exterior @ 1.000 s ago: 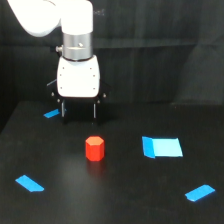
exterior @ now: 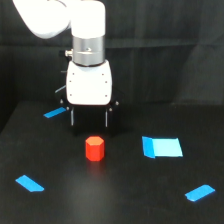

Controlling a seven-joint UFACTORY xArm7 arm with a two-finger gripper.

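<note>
A small red block (exterior: 95, 149) stands on the dark table, a little left of the middle. Just behind it and slightly to its left in the picture hangs my gripper (exterior: 89, 119), below the white hand. Its dark fingers are hard to see against the background, but they appear spread wide apart, with nothing visible between them. The block looks clear of the fingers. Right of the block lies a pale blue square (exterior: 167, 147) with a brighter blue strip (exterior: 148, 147) along its left side.
Blue tape marks lie at the front left (exterior: 30, 184), the front right (exterior: 200, 193) and the back left (exterior: 55, 112). A dark curtain (exterior: 160, 60) hangs behind the table. Bare table surrounds the block at the front and sides.
My gripper has come lower in the picture and a little to the right, closer to the red block. The block and the blue square have not moved.
</note>
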